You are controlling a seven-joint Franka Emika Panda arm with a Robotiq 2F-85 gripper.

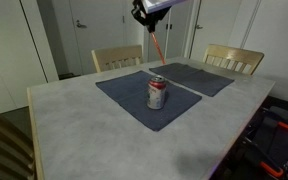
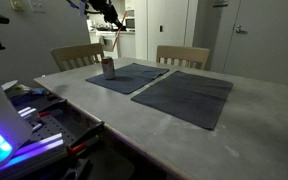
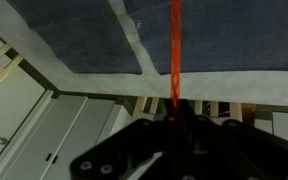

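Observation:
A thin orange-red stick hangs at a slant in the air, with my gripper shut on its upper end. The stick runs up the middle of the wrist view, away from the dark fingers. Below it, a red and silver can stands upright on a dark blue cloth mat. Exterior view 2 shows the can on the far mat, with the stick above it and apart from it. The can does not show in the wrist view.
Two dark mats lie on the pale table: one under the can, the other an empty mat beside it. Wooden chairs stand along the table's far edge. Much of the tabletop is bare.

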